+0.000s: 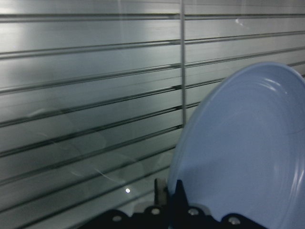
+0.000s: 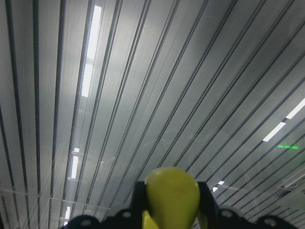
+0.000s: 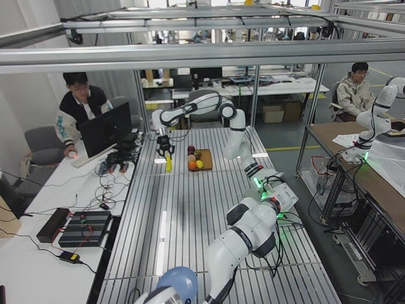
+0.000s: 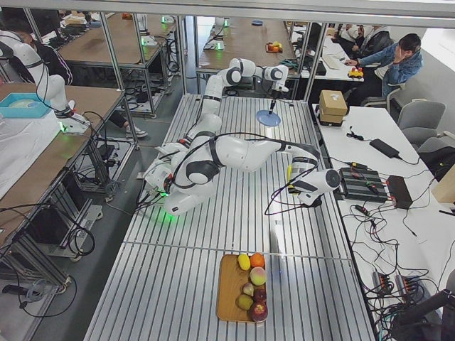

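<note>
A blue plate (image 3: 178, 280) is at the near end of the slatted table (image 4: 178, 277). In the left wrist view my left gripper is shut on the rim of the plate (image 1: 243, 143), which stands tilted. At the far end in the camera left view, my right gripper (image 3: 166, 151) holds a yellow banana (image 3: 169, 163) hanging over the table. The right wrist view shows the banana (image 2: 171, 195) between the fingers of that gripper.
A wooden tray (image 4: 231, 284) holds several fruits, including an orange and a lemon. The table's middle left is clear. Desks with cables and electronics (image 3: 84, 229) run alongside the table.
</note>
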